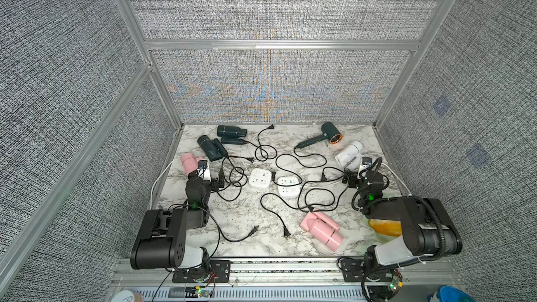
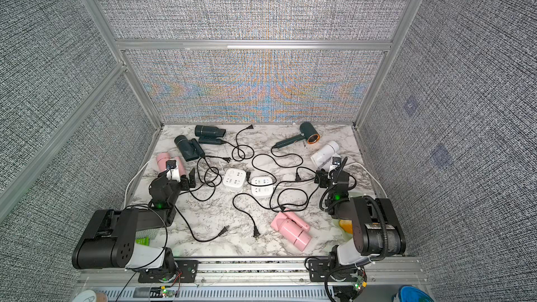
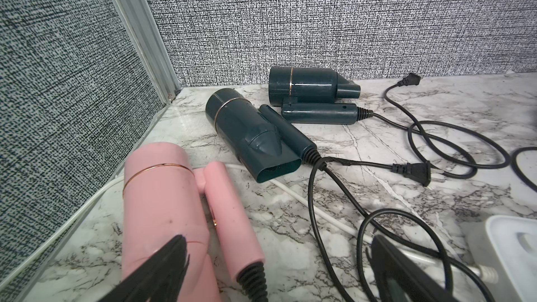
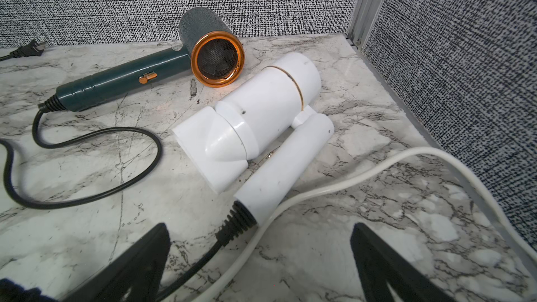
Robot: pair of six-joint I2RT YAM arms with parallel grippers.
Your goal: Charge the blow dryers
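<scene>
Two white power strips [image 1: 260,179] [image 1: 288,185] sit mid-table among tangled black cords. Dark green dryers lie at the back left [image 3: 307,84] [image 3: 240,128] and back right [image 4: 123,78]. Pink dryers lie at left [image 3: 159,201] and front centre [image 1: 324,231]; a white dryer [image 4: 263,111] is at right. Loose plugs lie on the marble, including one at front left [image 1: 252,231]. My left gripper is open above the left pink dryer's cord side, nothing held. My right gripper is open near the white dryer's cord, nothing held.
Fabric walls enclose the table [image 1: 235,212] on the back and sides. A yellow object [image 1: 383,226] lies beneath the right arm, partly hidden. White cables run along both side edges. Some bare marble shows at the front centre-left.
</scene>
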